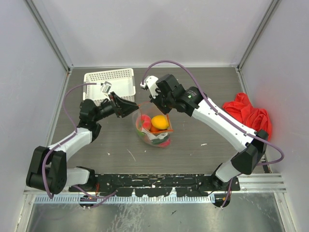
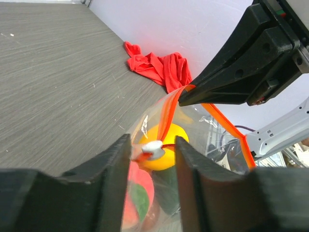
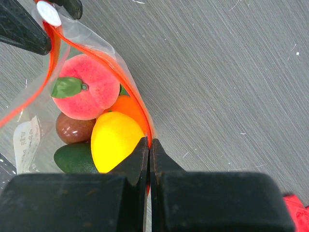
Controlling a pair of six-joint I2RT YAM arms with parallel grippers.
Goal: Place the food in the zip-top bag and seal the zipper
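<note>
A clear zip top bag point(image 1: 140, 129) with an orange zipper stands in mid-table, its mouth spread open. Inside it show a yellow fruit point(image 3: 113, 140), a pink peach point(image 3: 89, 87), a brown egg-shaped piece point(image 3: 73, 128) and a dark green piece point(image 3: 76, 158). My right gripper is shut on the bag's orange-edged rim. At the opposite corner, the white zipper slider point(image 2: 153, 149) lies between the fingers of my left gripper, which are part open with a gap on each side of it.
An empty white basket point(image 1: 110, 72) sits at the back left. A red cloth point(image 1: 248, 116) lies by the right wall. Bare table point(image 1: 198, 145) extends to the bag's right and in front of it.
</note>
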